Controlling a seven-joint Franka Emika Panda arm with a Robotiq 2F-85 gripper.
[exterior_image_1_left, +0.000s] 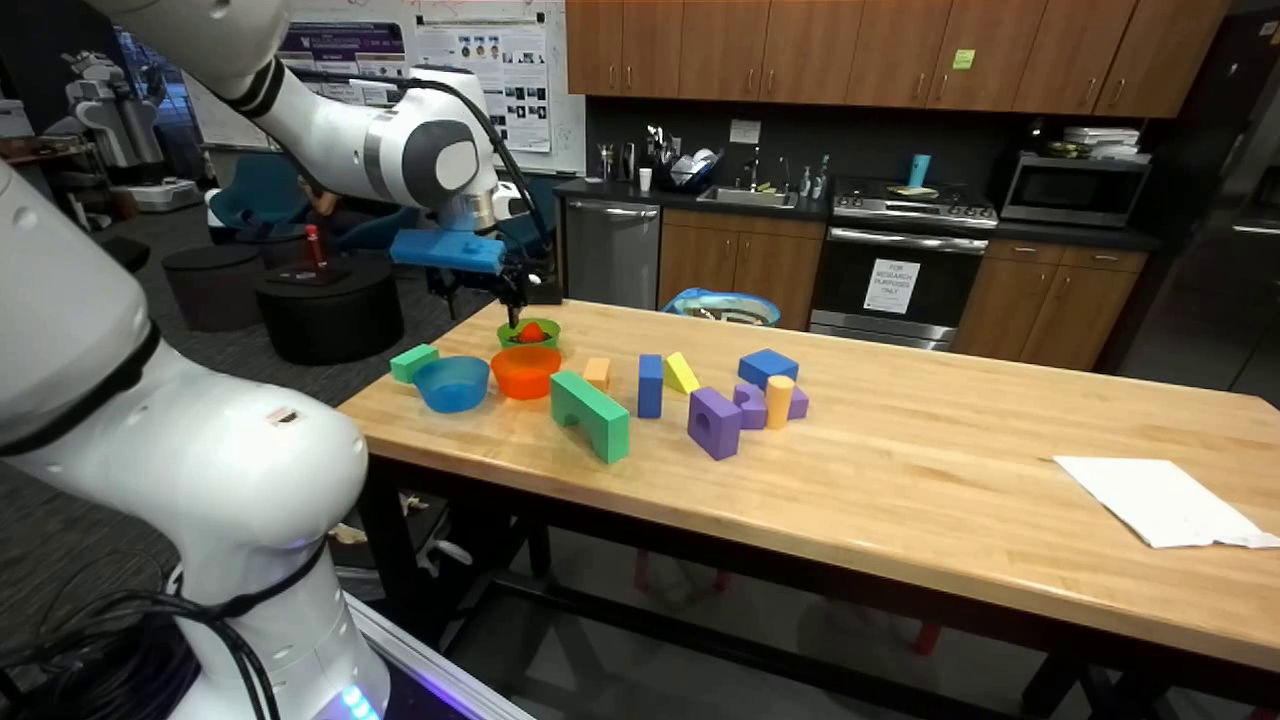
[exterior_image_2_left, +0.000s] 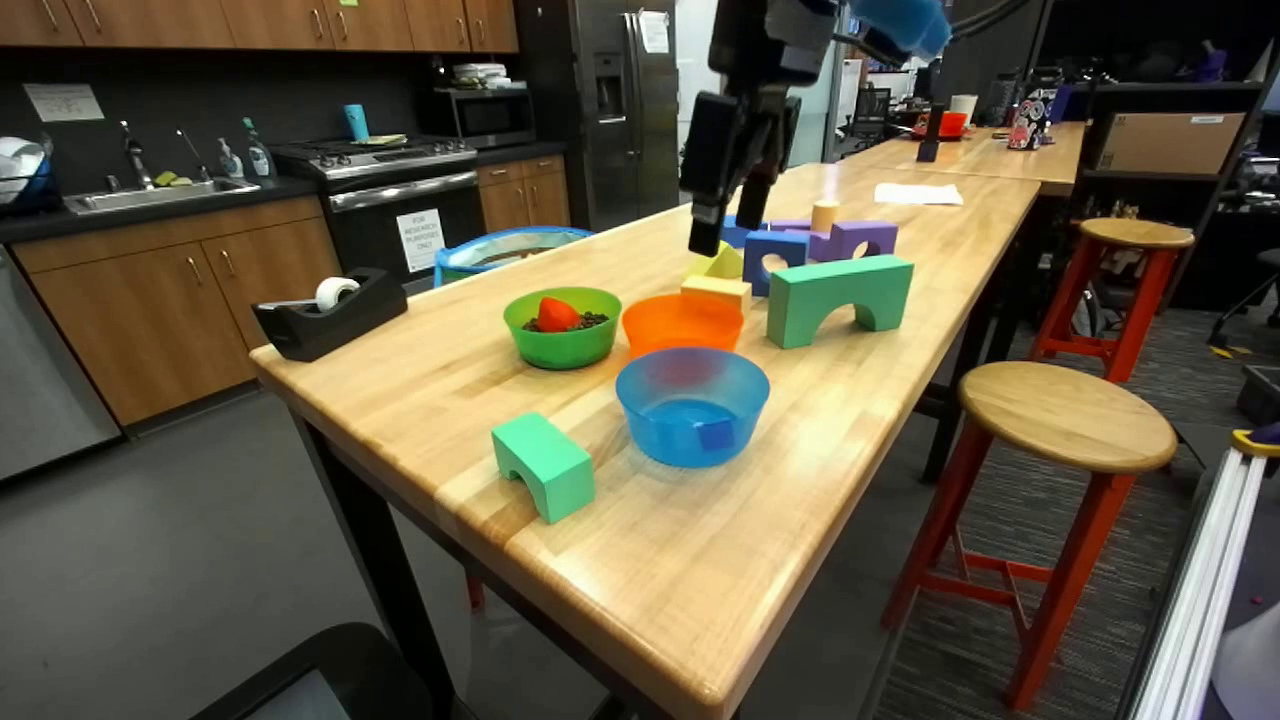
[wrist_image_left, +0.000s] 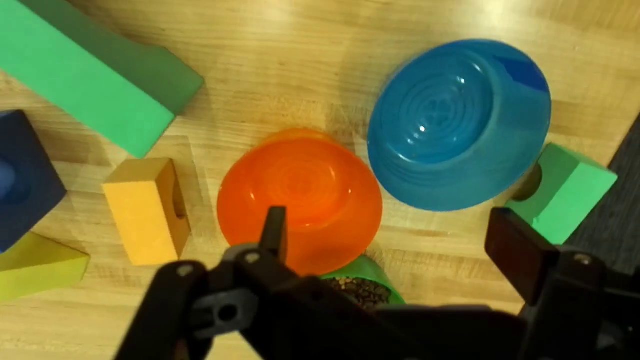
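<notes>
My gripper hangs open above the bowls, nothing held between its dark fingers. Beneath it in the wrist view are an orange bowl, empty, and a blue bowl beside it. A green bowl holds dark beans and a red piece; in the wrist view it is mostly hidden behind the gripper. A small green arch block lies near the table's end, close to the blue bowl. A larger green arch block stands to the other side of the bowls.
Several blocks cluster mid-table: orange, blue, yellow and purple. A black tape dispenser stands at the table's edge. White paper lies on the otherwise clear far half.
</notes>
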